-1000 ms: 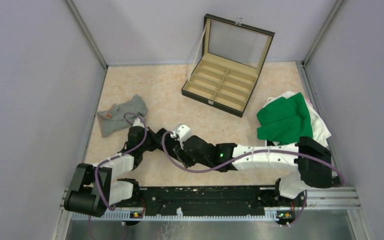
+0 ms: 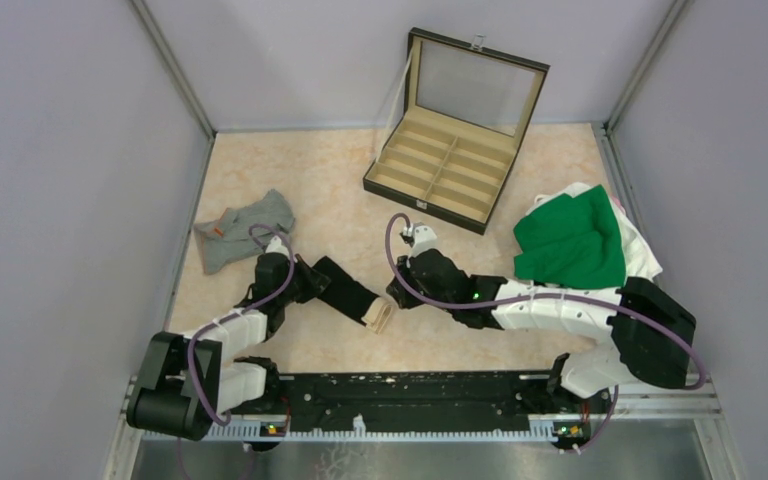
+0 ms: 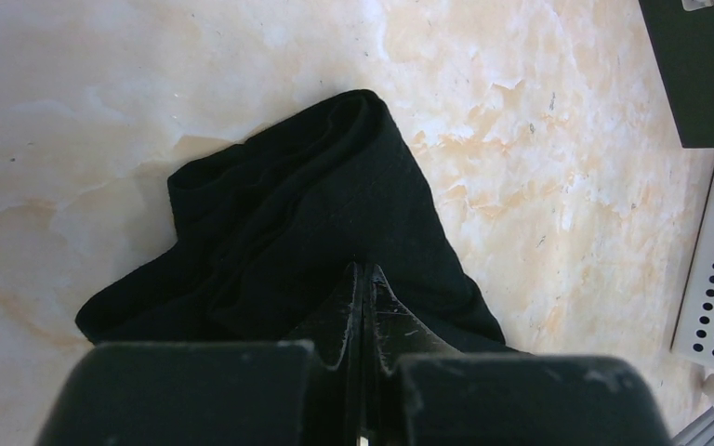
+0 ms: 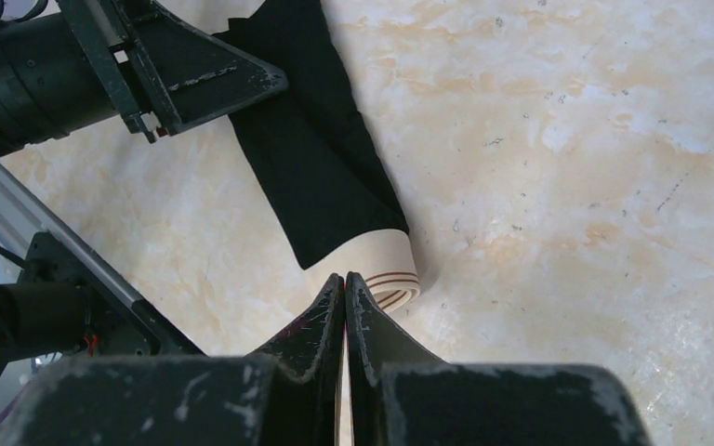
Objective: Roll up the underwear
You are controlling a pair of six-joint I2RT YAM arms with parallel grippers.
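Note:
The black underwear [image 2: 342, 292] lies as a long folded strip on the table, its beige striped waistband [image 4: 372, 255] curled at the front-right end. My left gripper is shut and rests on the strip's rear-left end; whether cloth is between its fingertips is unclear. In the right wrist view it crosses the upper left of the strip. My right gripper is shut, just to the right of the waistband end, with nothing visible between its fingers.
A grey garment [image 2: 245, 225] lies at the left. An open compartment box [image 2: 435, 170] stands at the back. Green cloth [image 2: 570, 235] on white cloth sits at the right. Bare table shows between the strip and the box.
My right gripper has moved right, away from over the underwear, uncovering the strip and waistband. My left arm is practically still.

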